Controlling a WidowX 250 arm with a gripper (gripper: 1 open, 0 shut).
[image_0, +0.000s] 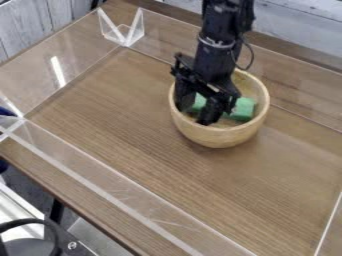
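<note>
A round pale wooden bowl stands right of the table's centre, with green objects inside it. My black gripper reaches down into the bowl from the top, its dark fingers over the green pieces. The fingers are dark and overlap, so whether they are shut or hold anything is unclear.
The wooden table is clear to the left and in front. A clear plastic V-shaped corner piece sits at the back left. Dark cables and a black part lie at the bottom left edge.
</note>
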